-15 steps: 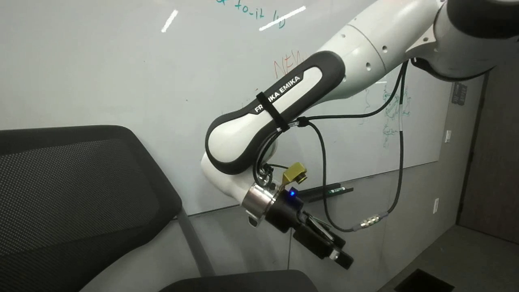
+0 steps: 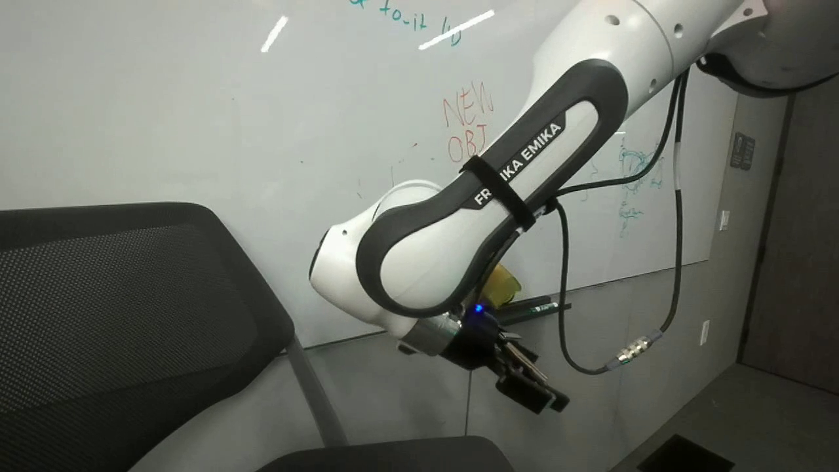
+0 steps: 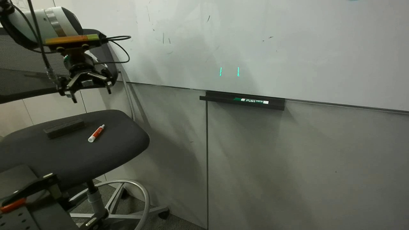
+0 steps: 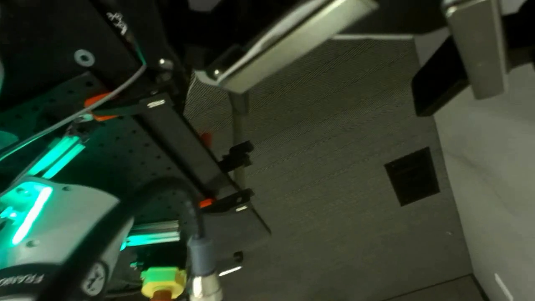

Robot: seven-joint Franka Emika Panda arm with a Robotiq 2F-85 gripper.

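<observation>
My gripper (image 3: 91,94) hangs in front of the chair's backrest, above the seat, in the second exterior view. Its fingers are spread and nothing shows between them. The wrist view also has its fingers (image 4: 296,47) wide apart along the top, with floor visible through the gap. From the first exterior view the gripper (image 2: 543,396) points down to the right, away from the whiteboard tray. A red and white marker (image 3: 96,133) lies on the seat next to a dark eraser-like block (image 3: 65,128); neither touches the gripper.
The black office chair (image 3: 126,143) stands by the wall. On the whiteboard (image 3: 326,49) a dark tray (image 3: 214,98) holds a green and white marker (image 3: 251,101). A black cable (image 2: 563,291) loops beside the arm. Open floor (image 4: 326,200) lies below, with a dark square on it.
In the first exterior view the forearm has shifted right and tilted more steeply. The wrist has turned, and the gripper's tip is slightly higher. The cable loop moved right; the chair stayed put.
</observation>
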